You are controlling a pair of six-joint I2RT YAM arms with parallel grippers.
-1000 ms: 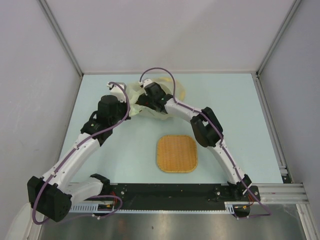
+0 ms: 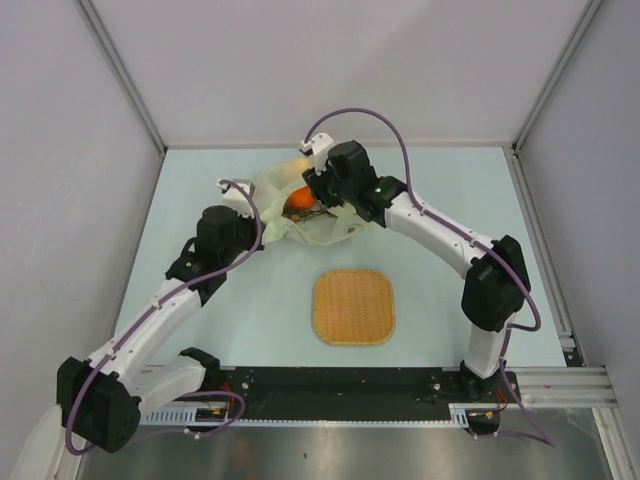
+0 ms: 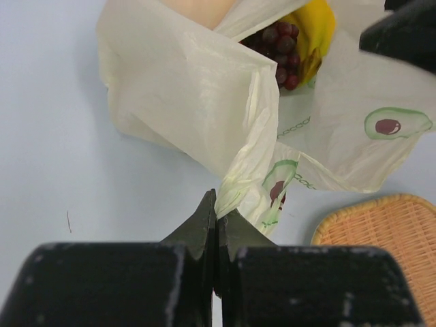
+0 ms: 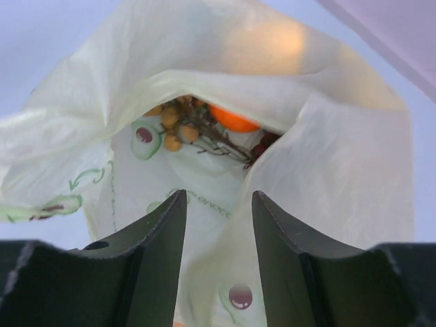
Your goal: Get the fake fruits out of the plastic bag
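Note:
A white plastic bag [image 2: 315, 228] lies open at the back. Inside show an orange fruit [image 4: 231, 118], purple grapes [image 3: 283, 42], a yellow banana [image 3: 313, 27] and small brown round fruits [image 4: 172, 142]. My left gripper is shut on a bunched edge of the bag at its left side. My right gripper is above the bag's opening, its two fingertips apart; whether anything thin is between them is unclear.
An empty wicker tray [image 2: 353, 305] lies at the front middle of the table, below the bag. The table [image 2: 460, 180] is clear to the right and front-left.
My right arm has lifted and drawn back to the right and nearer the camera. The left gripper has shifted slightly toward the front, still on the bag.

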